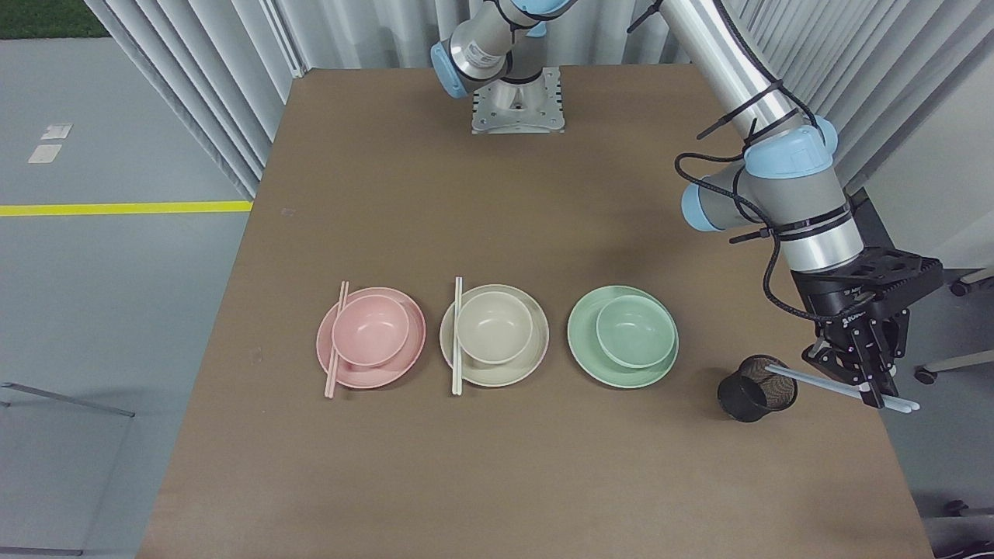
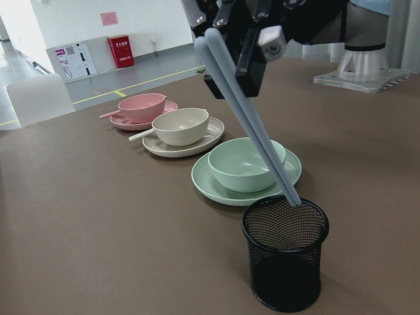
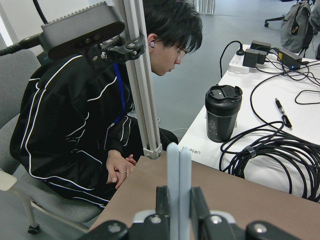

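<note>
My gripper (image 1: 867, 390) (image 2: 233, 65) is shut on a pair of light grey-blue chopsticks (image 2: 254, 128) (image 3: 178, 190), held tilted, their lower ends over the rim of the black mesh cup (image 1: 745, 396) (image 2: 285, 269). A green bowl on a green plate (image 1: 589, 354) stands left of the cup in the front view. Further left are a cream bowl on a cream plate (image 1: 522, 368) with chopsticks (image 1: 457, 335) and a pink bowl on a pink plate (image 1: 391, 373) with chopsticks (image 1: 336, 340) on it.
The brown table (image 1: 522, 475) is clear in front and behind the dishes. My own arm (image 1: 480, 46) stands at the back. The wrist view shows a seated person (image 3: 75, 130) beside a white desk with cables and a tumbler (image 3: 220, 112).
</note>
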